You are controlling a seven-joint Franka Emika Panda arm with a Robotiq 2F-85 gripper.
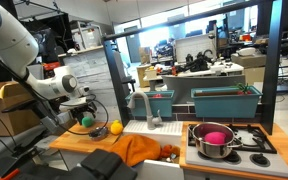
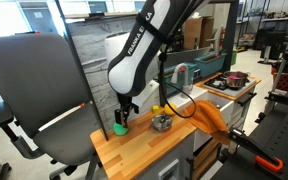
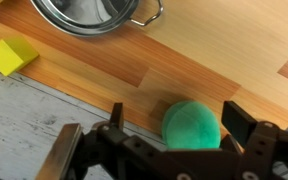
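A green round object (image 3: 191,127) rests on the wooden counter; in the wrist view it lies between the fingers of my open gripper, nearer the right one. My gripper (image 1: 83,108) hovers over the green object (image 1: 87,122) in exterior view 1, with no grasp on it visible. From the other side, the green object (image 2: 120,129) appears just below the gripper, partly covered by it. How much height separates them is hard to tell.
A small metal pot (image 3: 94,12) and a yellow block (image 3: 12,55) sit close by. An orange cloth (image 1: 134,150) drapes over the counter near the sink faucet (image 1: 144,108). Farther right, a large pot (image 1: 213,140) holding something pink stands on the stove.
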